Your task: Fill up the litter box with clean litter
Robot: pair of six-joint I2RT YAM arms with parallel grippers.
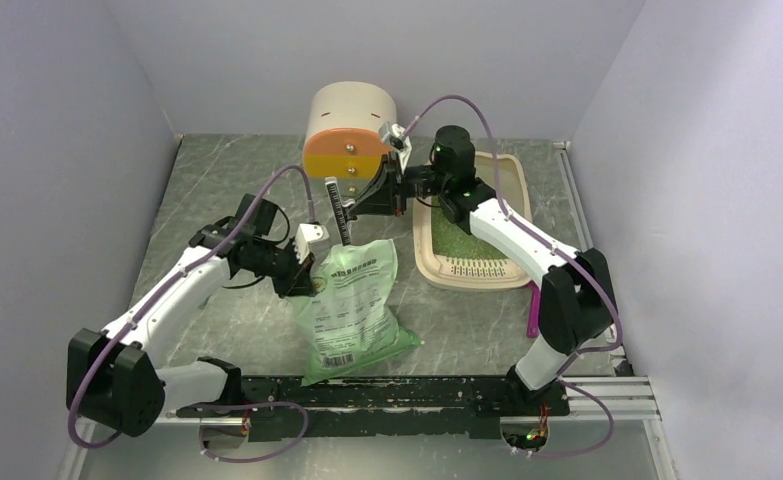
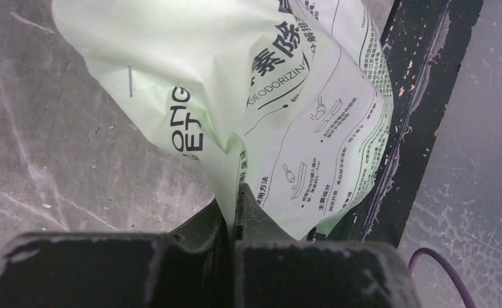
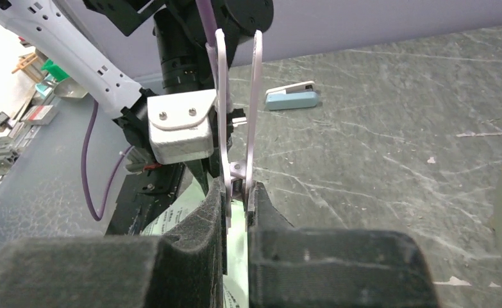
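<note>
The green-white litter bag (image 1: 352, 310) lies at the front middle. My left gripper (image 1: 302, 285) is shut on its upper left part, with the plastic gathered between the fingers in the left wrist view. My right gripper (image 1: 357, 212) is raised above the bag's top end, shut on a long pale two-bladed tool (image 3: 254, 96), seen as a narrow striped strip in the top view. The litter box (image 1: 467, 270), with green litter inside, sits at the right, partly hidden behind my right arm.
A rounded drawer cabinet (image 1: 350, 130) stands at the back middle. A magenta scoop (image 1: 533, 315) lies beside the box. A blue stapler-like object (image 3: 292, 101) shows in the right wrist view. Bare counter lies at the back left.
</note>
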